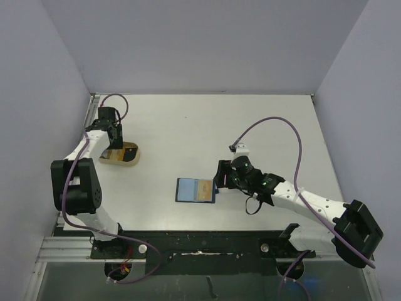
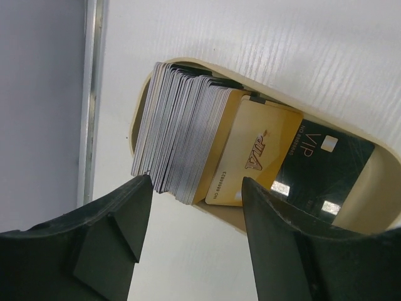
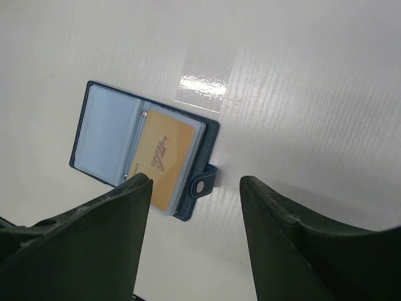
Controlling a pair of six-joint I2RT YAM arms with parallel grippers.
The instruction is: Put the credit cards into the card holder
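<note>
The card holder (image 3: 103,138) lies open on the table, a gold card (image 3: 164,153) in its right-hand sleeve; its left sleeve looks pale and clear. Its snap tab (image 3: 202,182) sticks out beside my right gripper, whose fingers are apart with nothing held. In the left wrist view, a beige box holds a row of upright cards (image 2: 182,132), a leaning gold card (image 2: 254,150) and a black VIP card (image 2: 322,166). Over that box my left gripper is open and empty, its fingertips near the stack's lower edge.
The beige box (image 1: 130,163) stands at the far left, near the table's metal edge rail (image 2: 93,81) and the wall. Open white table (image 1: 250,113) stretches across the back and right.
</note>
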